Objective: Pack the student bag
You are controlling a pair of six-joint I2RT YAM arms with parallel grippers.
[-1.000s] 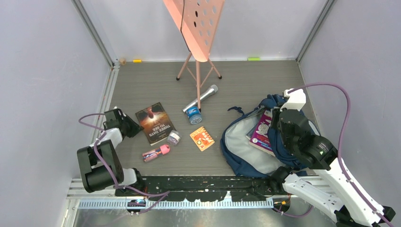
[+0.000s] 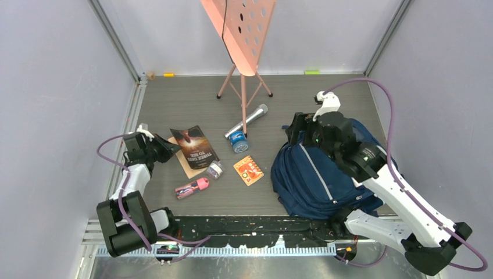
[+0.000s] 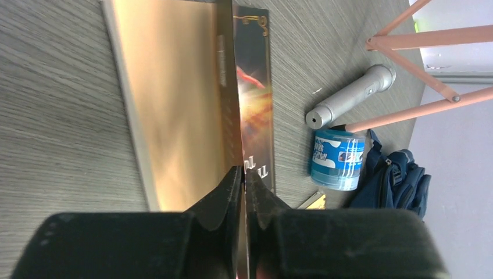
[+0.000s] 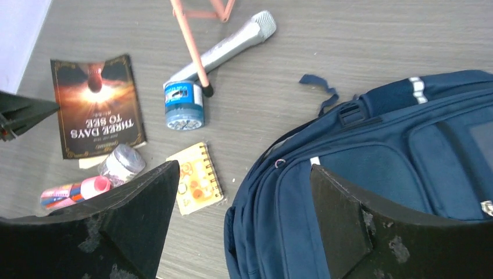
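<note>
In the top view my left gripper [image 2: 177,149] is at the left edge of the dark book [image 2: 195,147]. In the left wrist view its fingertips are almost together, with the book's raised front cover [image 3: 229,110] between them and pale pages [image 3: 165,104] bared beneath. My right gripper stands open above the blue bag [image 4: 372,180], nothing between its fingers. The bag's front flap lies over its opening, hiding the inside. Loose on the floor are an orange notebook [image 2: 249,170], a blue-labelled jar [image 2: 238,141], a clear jar [image 2: 214,170] and a pink-capped bottle [image 2: 192,188].
A silver microphone [image 2: 246,121] lies by the legs of a pink stand [image 2: 244,99], one leg close to the blue jar. Bare floor [image 2: 290,96] extends behind the bag. The black front rail [image 2: 244,225] borders the near side.
The book's cover has lifted off its pages and shifted slightly right with my left gripper. My right gripper is farther left, and the bag's flap now covers the formerly visible interior and books.
</note>
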